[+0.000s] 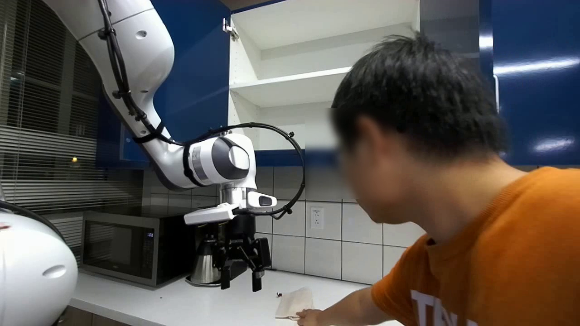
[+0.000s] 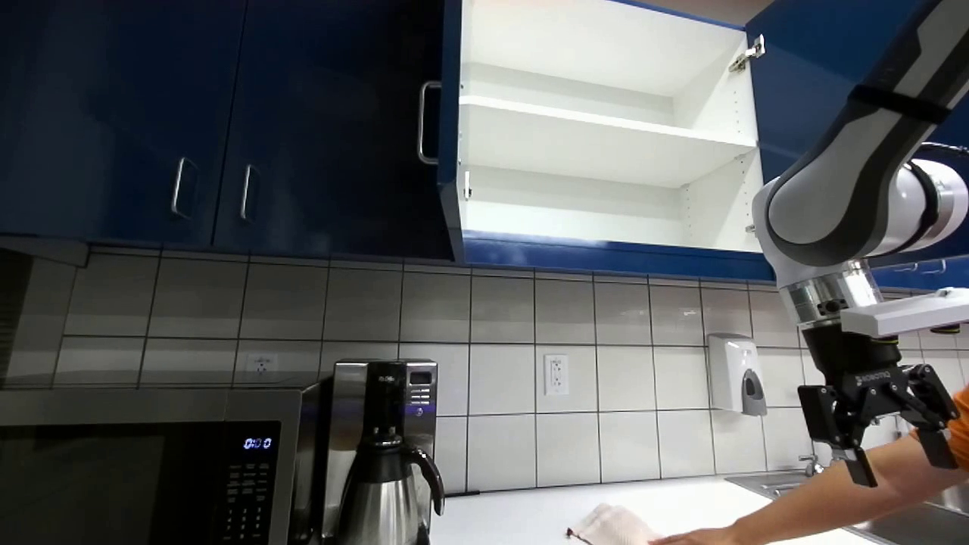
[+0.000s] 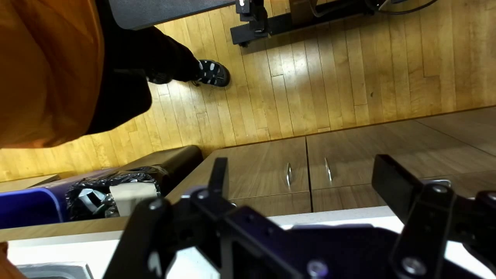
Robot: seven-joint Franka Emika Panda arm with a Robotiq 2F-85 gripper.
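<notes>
A small cream cloth bag [image 1: 295,304] with a dark cord end lies on the white counter. A person's hand [image 1: 308,317] is touching its near edge. In exterior view 2 the same bag [image 2: 613,527] shows at the bottom, partly cut off. My gripper [image 1: 241,282] hangs above the counter, fingers pointing down and spread apart, nothing between them. From the other side, the gripper [image 2: 863,465] also stands open. The wrist view has the two fingers wide apart, one finger [image 3: 218,179] at left; the bag is not visible there.
A person [image 1: 462,217] in an orange shirt leans in at the right, hiding the sink in exterior view 1. The microwave [image 1: 117,247] and a coffee maker with a steel carafe [image 2: 386,490] stand at the left. Above, the open cabinet [image 2: 581,136] has empty shelves.
</notes>
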